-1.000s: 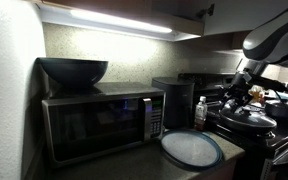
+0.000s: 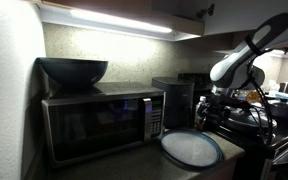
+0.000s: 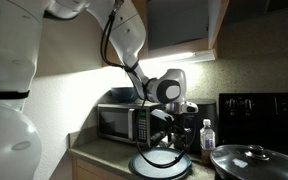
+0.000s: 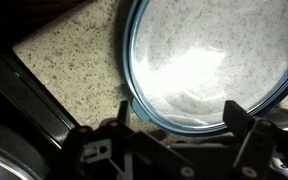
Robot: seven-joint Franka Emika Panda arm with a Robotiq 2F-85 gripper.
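Observation:
A round, pale dish or lid with a blue rim [image 2: 192, 148] lies flat on the counter in front of the microwave. In the wrist view its blue-rimmed disc [image 4: 199, 65] fills most of the upper right, with a small tab at the rim. My gripper is open, its two dark fingers spread wide over the near edge of the disc. Nothing shows between them. In exterior view 2 the wrist is above and behind the disc [image 3: 160, 163]; the fingertips are hard to make out there.
A microwave [image 2: 104, 122] with a dark bowl [image 2: 74, 71] on top stands at the back left. Near the stove is a clear bottle [image 3: 206, 137]. On the stove sits a lidded pan [image 3: 254, 162]. A cabinet [image 2: 134, 15] hangs above the counter.
In exterior view 1 the arm has swung left from over the stove toward the blue-rimmed disc, and now partly covers the bottle. The disc has stayed in place.

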